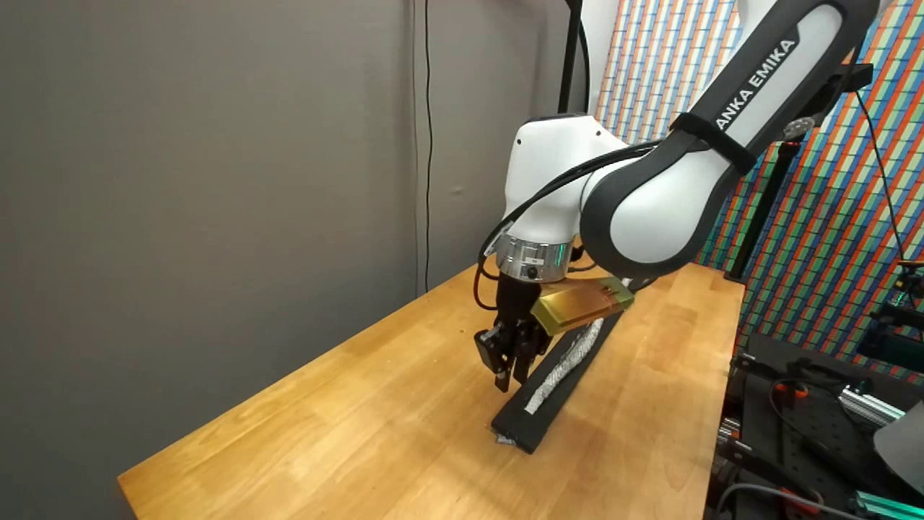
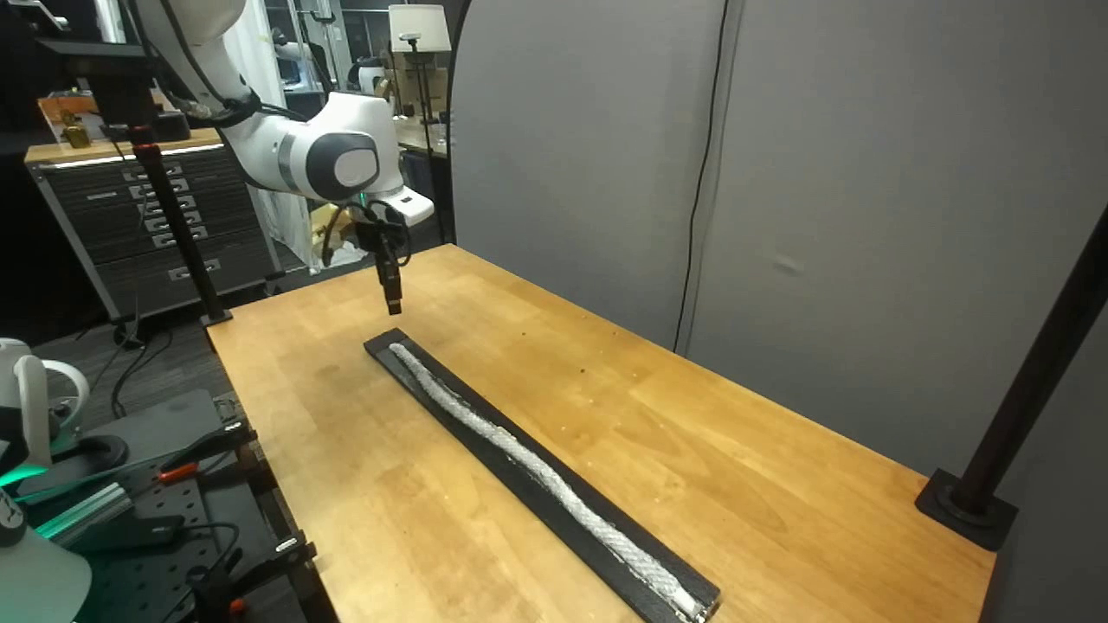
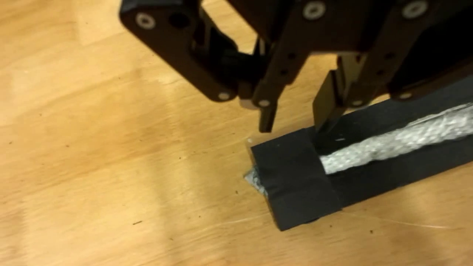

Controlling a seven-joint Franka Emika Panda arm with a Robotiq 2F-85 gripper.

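Note:
A long black strip (image 2: 462, 420) lies flat on the table, with a silvery braided band (image 2: 540, 472) running along its middle. In the wrist view the strip's near end is wrapped in black tape (image 3: 295, 179), and a small grey scrap (image 3: 255, 181) pokes out past it. My gripper hangs above the table beside that taped end, pointing down. Its fingers stand part open, with a gap between them and nothing held. In exterior view 1 the gripper (image 1: 511, 381) is on the left of the strip; in exterior view 2 it is beyond the strip's far end.
Bare wooden table (image 1: 346, 416) lies to the left of the strip. A grey wall (image 2: 883, 208) borders one long side, and a black post (image 2: 971, 493) stands at a table corner. A dark cart (image 2: 156, 509) with tools adjoins the other side.

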